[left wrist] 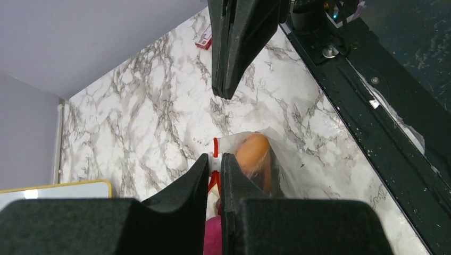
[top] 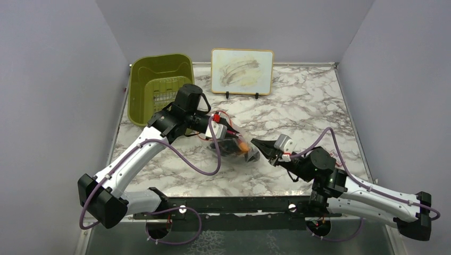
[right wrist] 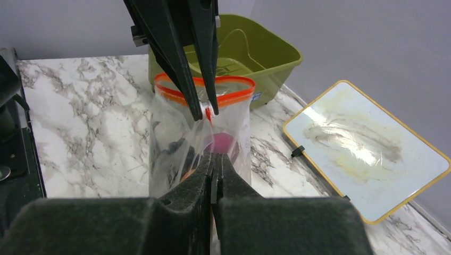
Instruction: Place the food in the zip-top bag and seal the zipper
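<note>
The clear zip bag [right wrist: 167,138] stands with its red-rimmed top around a loop, holding dark items, a magenta piece [left wrist: 213,236] and an orange food item [left wrist: 252,151]. My left gripper is shut on the bag's zipper end, a white tab with red strip between its fingertips, as the right wrist view also shows. My right gripper [top: 254,141] is shut with nothing visible between its fingers, a short way right of the bag and apart from the left gripper.
A green bin [top: 143,90] stands at back left, a white board [top: 242,71] on stands at the back. A small red-and-white box [left wrist: 203,40] lies at the right. The marble table is clear at back right.
</note>
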